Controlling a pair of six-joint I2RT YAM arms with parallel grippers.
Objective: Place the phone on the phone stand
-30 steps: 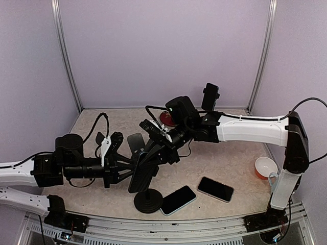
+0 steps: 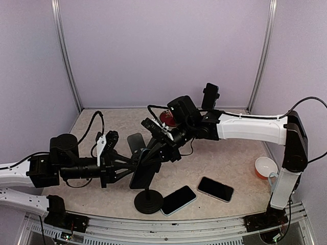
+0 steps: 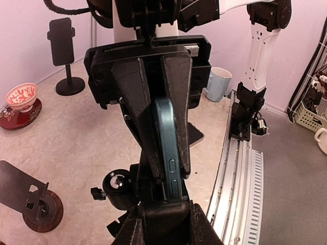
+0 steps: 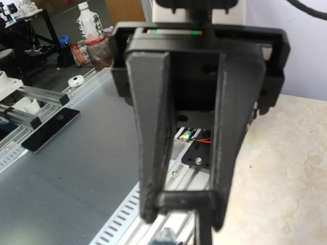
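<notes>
A black phone stand with a round base (image 2: 148, 203) stands near the front centre, its tilted holder (image 2: 141, 176) between both grippers. My left gripper (image 2: 132, 167) reaches it from the left, shut on something that is largely hidden. In the left wrist view a thin blue-edged phone (image 3: 168, 148) stands upright between the fingers of my right gripper (image 2: 149, 158), which comes from above right and is shut. In the right wrist view a black bar (image 4: 184, 199) lies at its fingertips; whether it is part of the stand I cannot tell.
Two phones (image 2: 178, 200) (image 2: 215, 189) lie at the front right. Another stand (image 2: 210, 97), a red plate (image 2: 167, 118) and bowl are at the back, a grey stand (image 2: 135, 141) behind the grippers, a bowl (image 2: 265, 166) and mug at the right.
Both grippers have shifted only slightly, the left one a little leftward and the right one a little to the right; the holder between them stays nearly in place.
</notes>
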